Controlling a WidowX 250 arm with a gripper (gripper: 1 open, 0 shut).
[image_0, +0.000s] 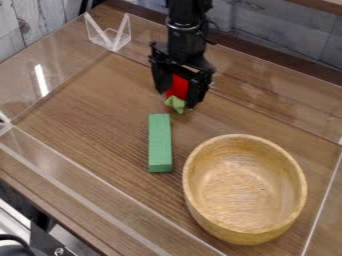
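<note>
My gripper (179, 80) is at the upper middle, over a red object (179, 87) with a small green piece (174, 104) at its lower end, and partly covers it. Whether the fingers are open or shut on it I cannot tell. A green bar (160, 142) lies below, apart from them. A large wooden bowl (243, 190) sits at the lower right.
The wooden table (80, 120) is clear on the left and on the right above the bowl. White and clear plastic fixtures stand along the upper left edge.
</note>
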